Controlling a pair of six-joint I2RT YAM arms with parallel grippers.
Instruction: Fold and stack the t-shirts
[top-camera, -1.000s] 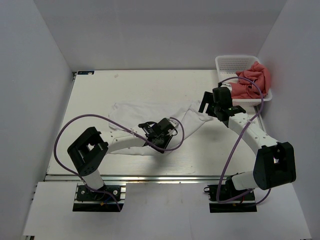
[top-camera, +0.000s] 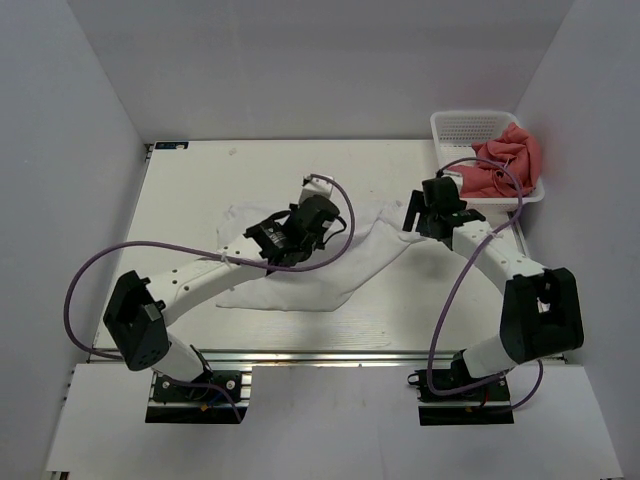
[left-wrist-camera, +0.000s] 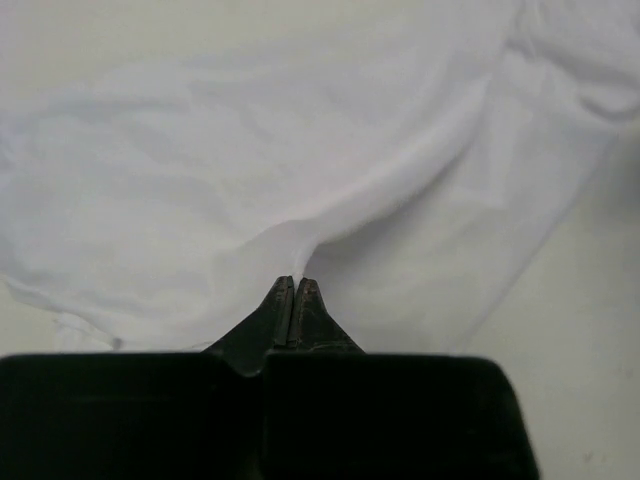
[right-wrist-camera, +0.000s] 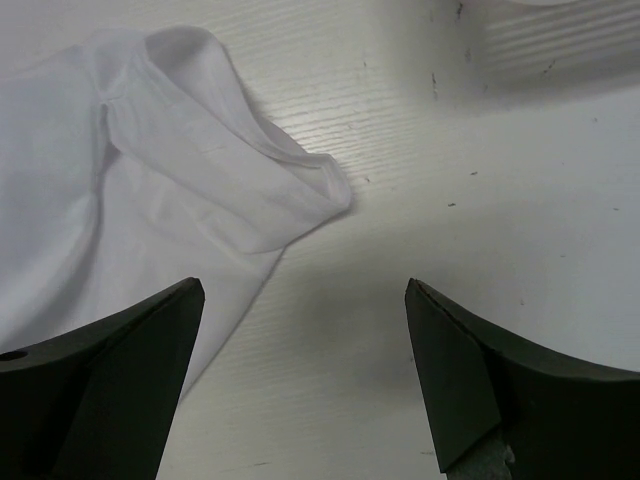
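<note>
A white t-shirt (top-camera: 340, 275) lies spread and partly folded across the middle of the table, with creases running diagonally through it. Above it is my left gripper, shut, with the shirt's fold just behind its tips; whether any cloth is between them is hard to tell. My right gripper (top-camera: 416, 210) stands open over the shirt's right end, where a small folded corner (right-wrist-camera: 280, 200) shows below the fingers, nothing between them.
A white basket (top-camera: 450, 130) holding red cloth (top-camera: 510, 160) stands at the back right, close to the right arm. The table (top-camera: 180, 190) is bare along the back, left and front right.
My left gripper has moved up and back from near the shirt's front part toward its middle. My right gripper has shifted slightly down and to the right.
</note>
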